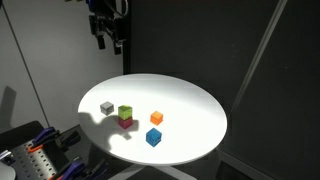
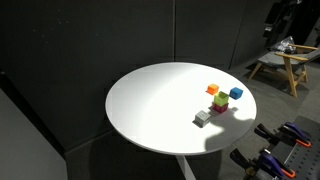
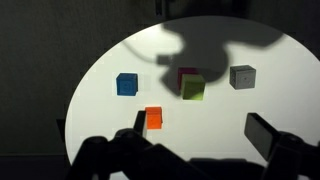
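Note:
On the white round table point(image 1: 180, 95) a green cube point(image 1: 125, 112) sits on top of a dark pink cube point(image 1: 125, 124). Around this stack are a grey cube point(image 1: 107, 107), an orange cube point(image 1: 157, 118) and a blue cube point(image 1: 153, 137), each standing apart. My gripper point(image 1: 108, 46) hangs high above the table's left side, touching none of them. From the wrist, its black fingers point(image 3: 262, 136) are spread wide, nothing between them. The green cube point(image 3: 193, 88) partly hides the pink one point(image 3: 186, 75) there.
Most of the white tabletop point(image 2: 150, 100) is bare, especially the part farther from the cubes. Its rim drops off to dark floor. Black frame parts with blue clamps point(image 2: 272, 163) stand beside the table near the robot. A wooden chair point(image 2: 290, 65) is farther off.

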